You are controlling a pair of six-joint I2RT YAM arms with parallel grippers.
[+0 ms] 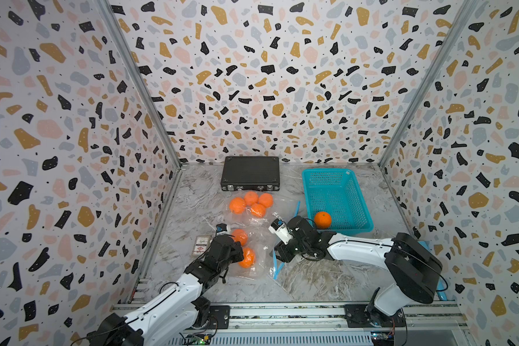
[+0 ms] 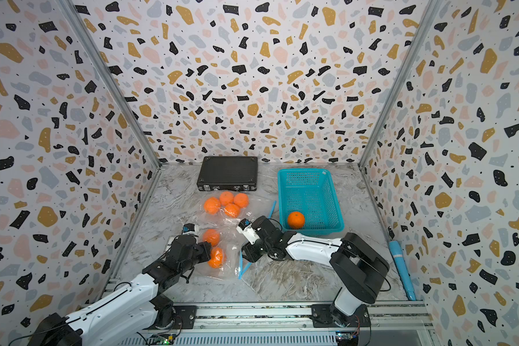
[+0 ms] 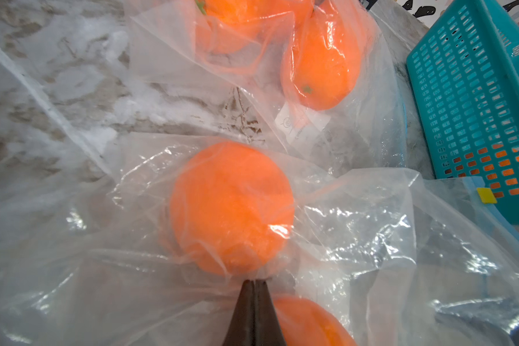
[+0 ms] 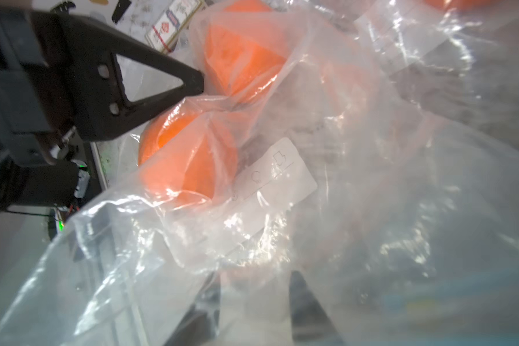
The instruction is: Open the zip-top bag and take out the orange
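Observation:
A clear zip bag lies flat on the table with an orange inside; a second orange in it sits partly behind my left gripper. The left fingers are shut against the plastic; whether film is pinched between them cannot be seen. At the bag's right end, my right gripper is partly open, its two fingers apart among blurred plastic. Whether they are inside the mouth or above the film is unclear. The blue zip strip looks bent beside the right gripper.
Behind lies another clear bag with several oranges. A teal basket holding one orange stands at the right, a black case at the back. Bare table lies in front of the right arm.

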